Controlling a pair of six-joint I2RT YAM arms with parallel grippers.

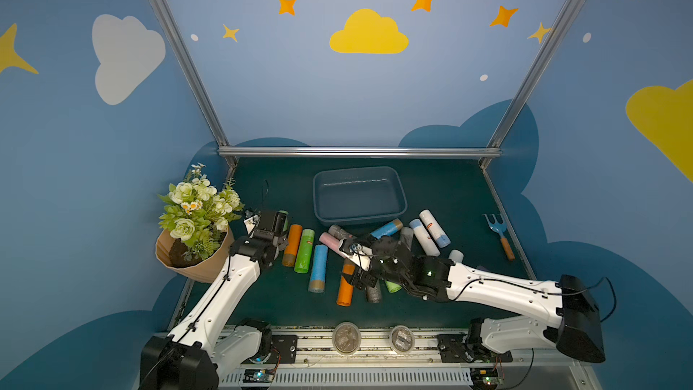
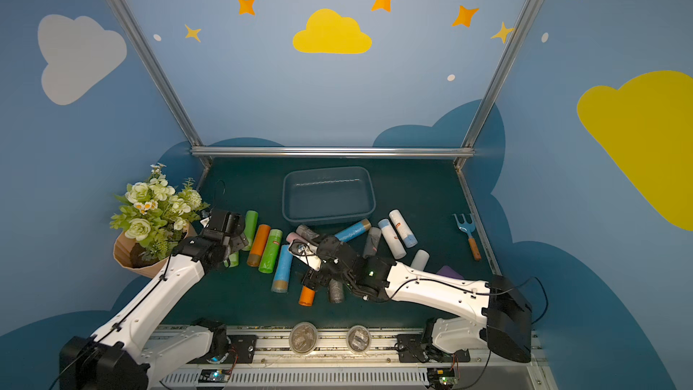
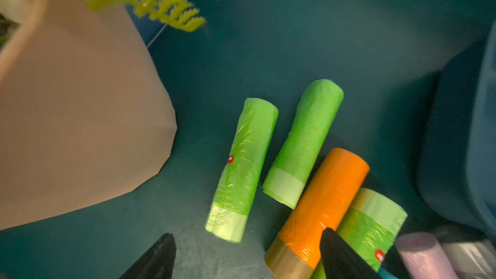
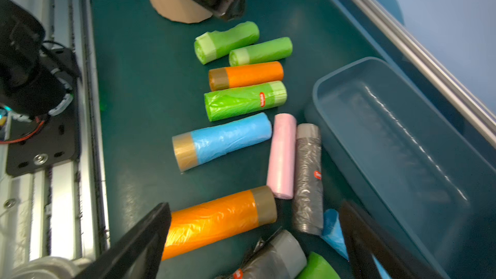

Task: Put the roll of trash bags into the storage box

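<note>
Several rolls of trash bags lie loose on the dark green table, among them a green roll [image 3: 242, 170], a second green roll [image 3: 304, 144], an orange roll [image 3: 320, 206], a blue roll [image 4: 222, 139] and a pink roll [image 4: 282, 155]. The empty blue-grey storage box [image 1: 360, 218] stands behind them. Over the leftmost green rolls hangs my left gripper, its fingers apart with nothing held. My right gripper is open above the middle rolls, near an orange roll [image 4: 222, 219] and a dark grey roll [image 4: 273, 261], holding nothing. In the top left view the arms cover some rolls.
A potted plant [image 1: 191, 263] stands at the left, close to my left gripper. A small blue fork [image 1: 498, 227] lies at the far right near white rolls [image 1: 434, 227]. Two round tins [image 1: 346, 338] sit on the front rail.
</note>
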